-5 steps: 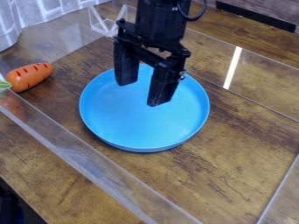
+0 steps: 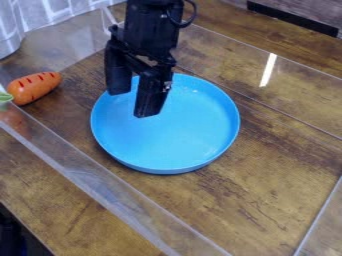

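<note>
My black gripper [image 2: 136,82] hangs over the back-left part of a round blue plate [image 2: 171,130], its two fingers spread open with nothing seen between them. The plate is empty. An orange toy carrot [image 2: 36,87] with green leaves lies on the wooden table at the left, apart from the plate.
Clear plastic edges or strips cross the table [image 2: 274,180] along the left front and the right. A clear container [image 2: 16,22] stands at the back left. The wood to the right of the plate is free.
My gripper has moved to the left, toward the carrot's side, and has turned somewhat. The plate and the carrot have not moved.
</note>
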